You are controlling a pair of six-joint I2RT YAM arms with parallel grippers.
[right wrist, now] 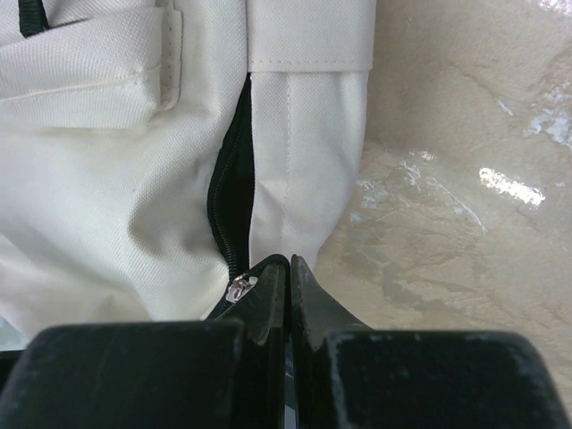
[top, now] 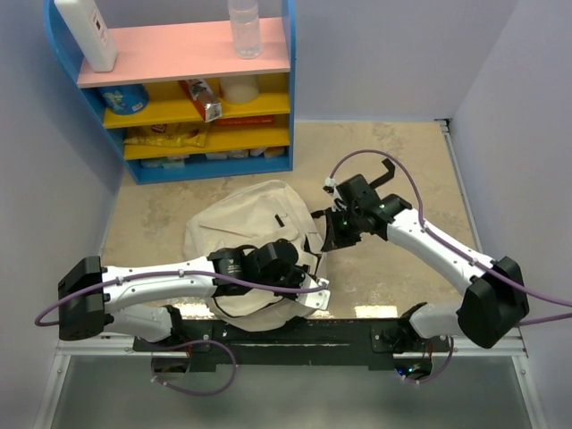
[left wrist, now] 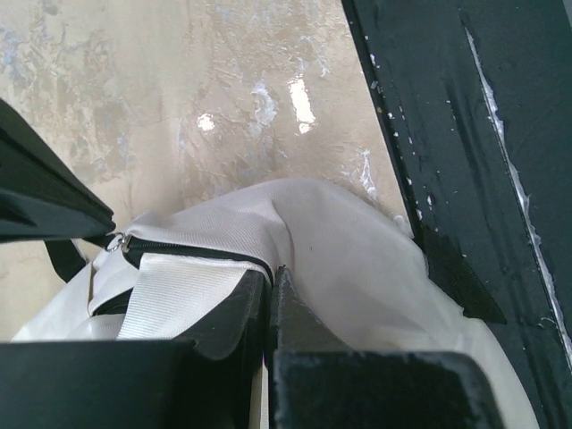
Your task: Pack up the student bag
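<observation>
A white fabric bag (top: 237,214) with black zippers lies on the counter. My left gripper is shut on the bag's fabric beside the zipper (left wrist: 192,250), low in the middle of the top view. In the right wrist view my right gripper is shut at the lower end of an opened zipper (right wrist: 231,197); a metal pull (right wrist: 239,288) and black tab sit at its fingertips. Whether the tab is between the fingers is hard to tell. From above, the right gripper (top: 331,234) is at the bag's right edge.
A blue shelf (top: 289,89) with packets, containers and bottles stands at the back left. The counter (top: 411,152) is clear at the right and back. A dark front edge (left wrist: 465,134) runs close by the bag.
</observation>
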